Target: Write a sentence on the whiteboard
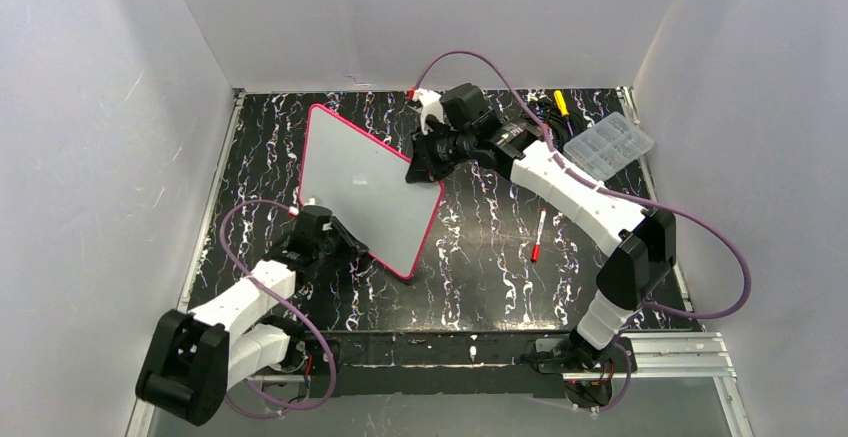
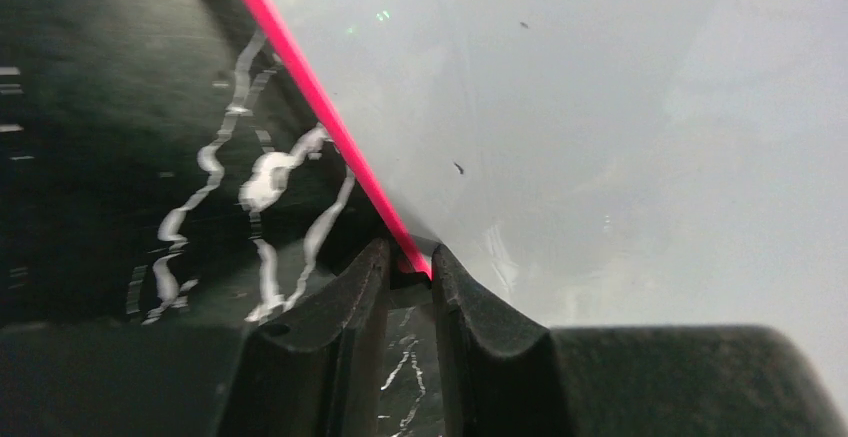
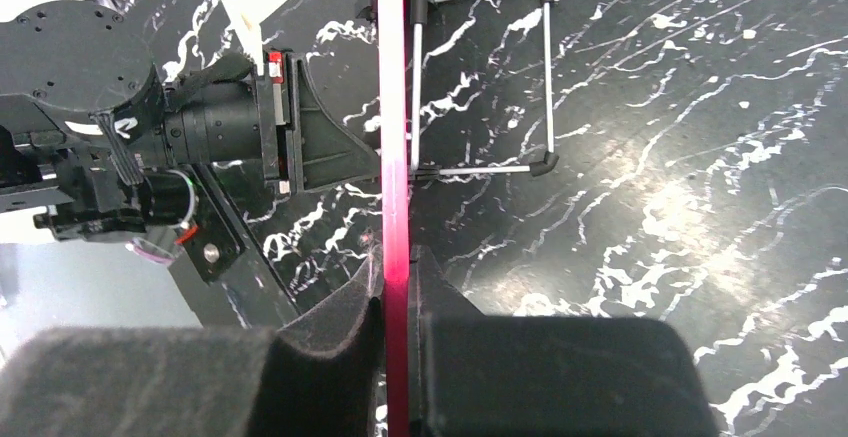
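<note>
Held between both arms, the whiteboard [image 1: 365,192] with its pink-red rim is turned at an angle in the top view, apparently raised off the table. My left gripper [image 1: 358,249] is shut on its lower-left edge; in the left wrist view the pink rim [image 2: 345,142] runs down between the fingers. On the opposite edge, near the right corner, my right gripper [image 1: 424,175] is shut. The right wrist view looks along that rim [image 3: 396,207], which passes between its fingertips. A red-capped marker [image 1: 538,237] lies on the table to the right.
A clear compartment box [image 1: 608,145] sits at the back right, beside a coiled black cable [image 1: 580,115] and a yellow-handled tool [image 1: 561,103]. In the right wrist view a folding wire stand [image 3: 548,67] shows below the board. The table's centre front is bare.
</note>
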